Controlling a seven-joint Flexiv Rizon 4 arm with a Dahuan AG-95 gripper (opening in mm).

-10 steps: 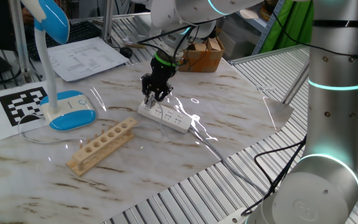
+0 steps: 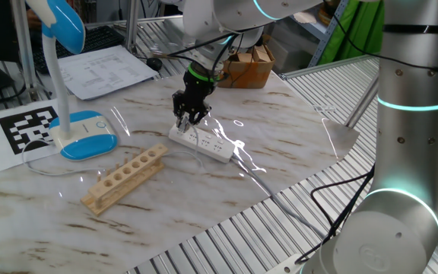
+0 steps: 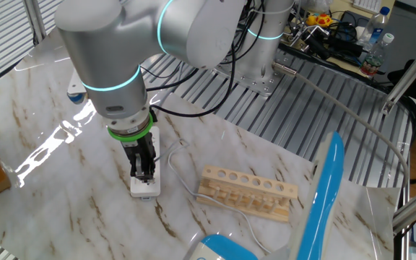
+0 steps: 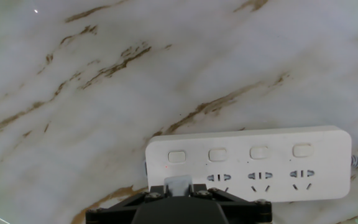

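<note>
A white power strip [image 4: 247, 140] with a row of switches and sockets lies flat on the marbled table. At its end away from its cord, my gripper is shut on a pale plug [image 4: 178, 182], which covers the end socket. Whether the plug's pins are in the socket cannot be seen. In exterior view 1 the gripper [image 2: 182, 124] points down at the strip [image 2: 217, 148]. A thin white cable [image 3: 186, 184] runs from near the gripper across the table towards the lamp [image 2: 86, 137].
A wooden test-tube rack [image 2: 128, 179] stands beside the strip, close to the cable. The blue-and-white lamp is at the left, with papers [image 2: 105, 72] behind it. A cardboard box [image 2: 247, 70] sits at the back. Bare table lies right of the strip in exterior view 1.
</note>
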